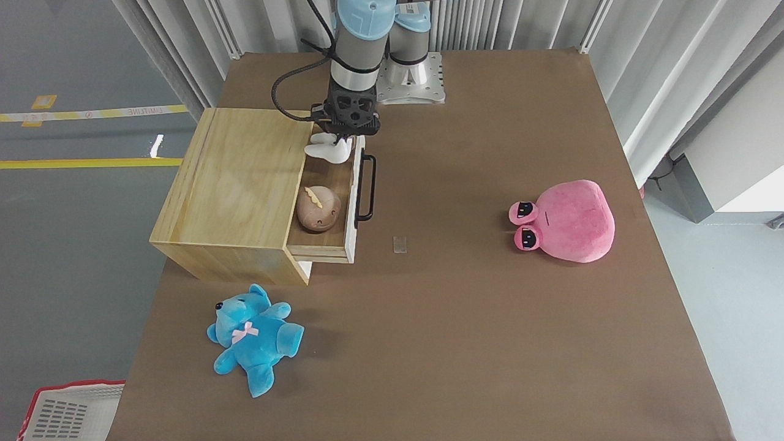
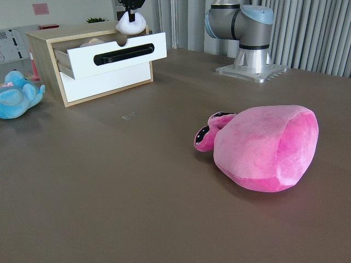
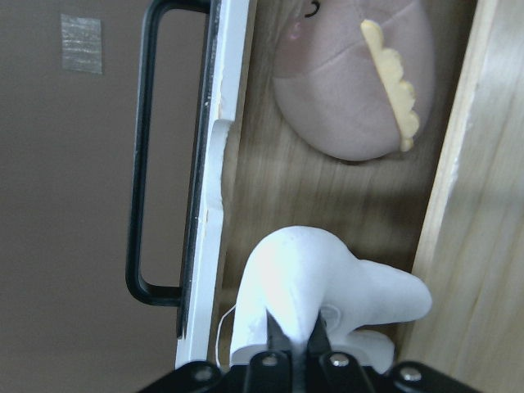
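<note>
My gripper is shut on a white plush toy (image 3: 323, 278), which hangs at the upper end of the open drawer (image 1: 321, 172) in the front view, over its inside. In the left view the toy (image 2: 131, 24) is held above the white drawer front (image 2: 82, 61). A round brown plush toy (image 1: 318, 209) with a cream crest lies inside the drawer, at the other end from the white toy. The drawer's black handle (image 1: 372, 187) faces out to the table.
A blue teddy bear (image 1: 257, 342) lies beside the wooden cabinet (image 1: 228, 184); a pink plush toy (image 1: 569, 220) lies on the right of the table. The table's middle is clear. A basket (image 1: 73, 411) stands off the table at lower left.
</note>
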